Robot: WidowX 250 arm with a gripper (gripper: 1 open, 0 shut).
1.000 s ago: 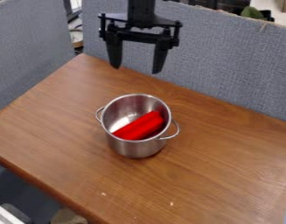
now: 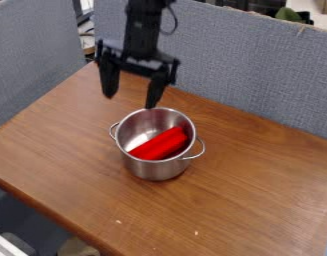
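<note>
A steel two-handled pot (image 2: pixel 150 169) stands on the wooden table near the middle of the view, holding a red cylindrical object (image 2: pixel 159 144) lying at a slant. My black gripper (image 2: pixel 130 90) hangs open above and behind the pot, its two fingers spread wide with nothing between them.
Grey padded panels (image 2: pixel 259 70) border the table at the back and left. The wooden table top (image 2: pixel 253 190) is clear to the right and left of the pot. A white object (image 2: pixel 11 246) sits off the table's lower-left edge.
My gripper has come down from the top of the view toward the pot and shifted somewhat left. The pot and red object are unchanged.
</note>
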